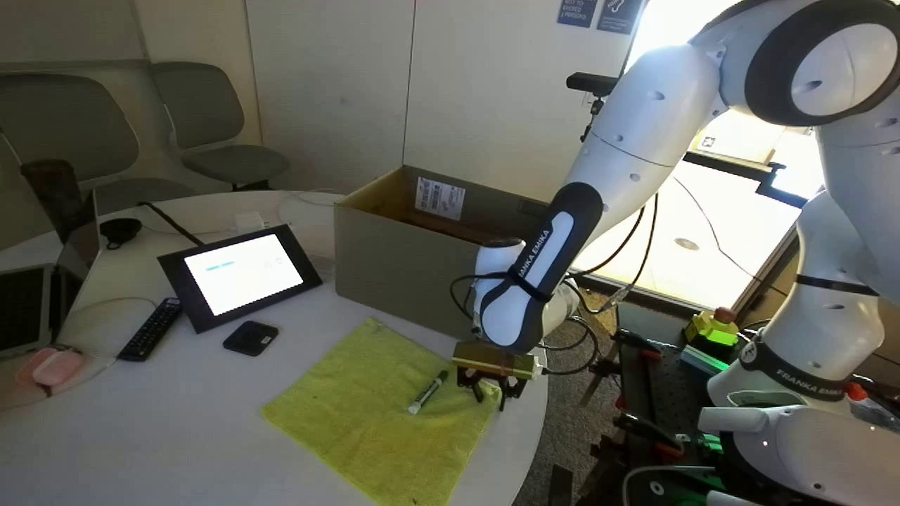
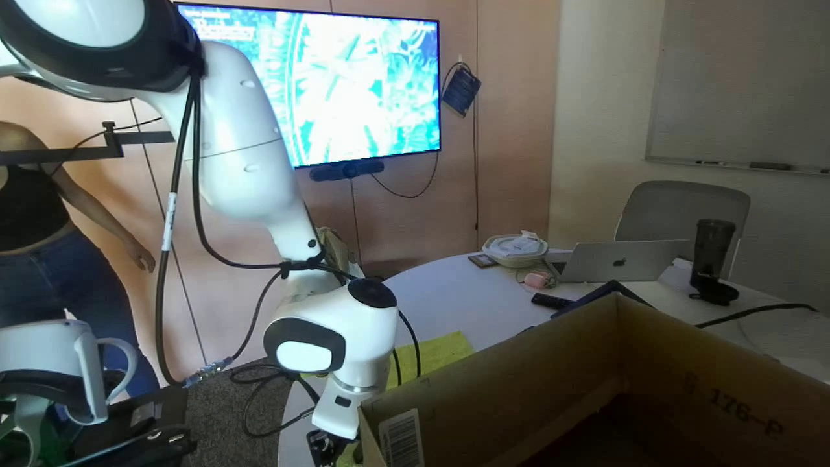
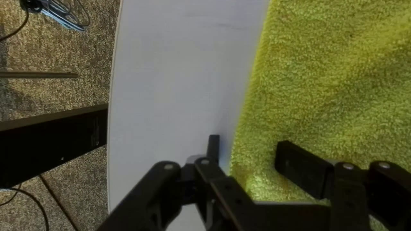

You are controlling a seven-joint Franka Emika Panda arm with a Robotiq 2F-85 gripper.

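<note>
A yellow-green cloth [image 1: 371, 413] lies spread on the white table, with a green-and-white marker [image 1: 428, 393] resting on it. My gripper [image 1: 491, 399] is low at the cloth's right edge, its fingers part open. In the wrist view, the gripper straddles that edge: one finger [image 3: 214, 148] is over bare table, the other [image 3: 298, 167] against or just above the cloth [image 3: 327, 96]. No raised fold shows between them. Whether the tips press on the surface I cannot tell. In exterior view 2 the cardboard box hides most of the gripper.
Right behind the gripper stands the open cardboard box [image 1: 405, 274]. The table's rim [image 3: 111, 96] is close to the gripper, with floor beyond. Further left are a tablet [image 1: 245, 274], a small black device [image 1: 250, 337] and a remote [image 1: 152, 329].
</note>
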